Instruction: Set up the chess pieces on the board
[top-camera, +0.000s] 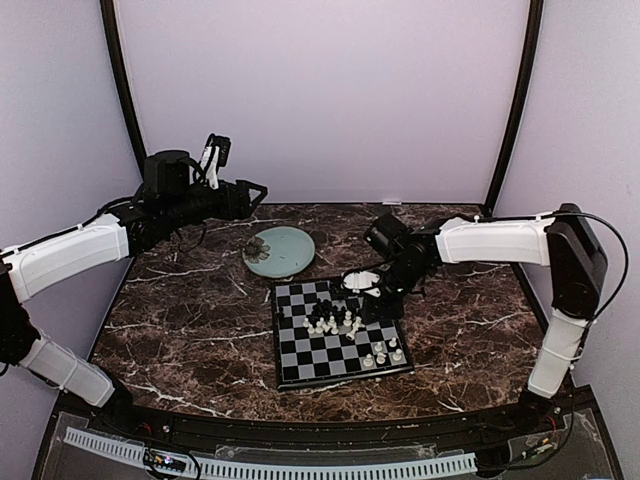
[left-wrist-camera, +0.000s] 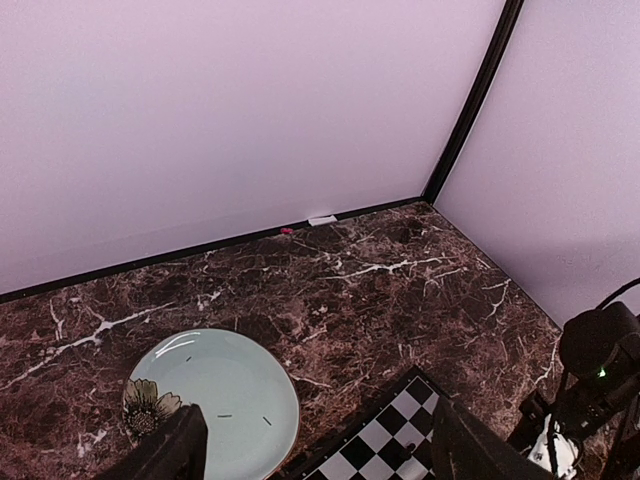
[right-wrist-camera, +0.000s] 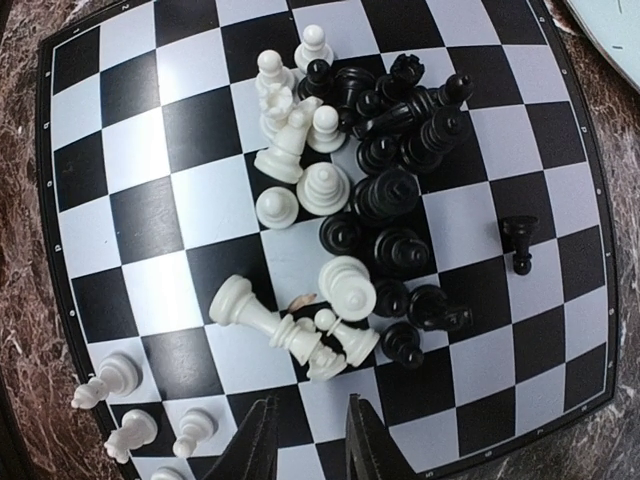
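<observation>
The chessboard (top-camera: 310, 365) holds a central cluster of white and black pieces, some lying over, such as a white piece (right-wrist-camera: 260, 320) and another white piece (right-wrist-camera: 350, 340). A lone black piece (right-wrist-camera: 519, 235) lies on a square apart. Several white pieces, including a pawn (right-wrist-camera: 195, 428), stand near one corner. My right gripper hangs above the board, its fingers apart with nothing seen between them, beside these pieces. My left gripper is raised high at the left, open and empty, away from the board.
A pale plate (top-camera: 290, 250) with a floral mark sits behind the board at left. The marble table (top-camera: 190, 330) is clear at left and right front. Walls close in the sides and back.
</observation>
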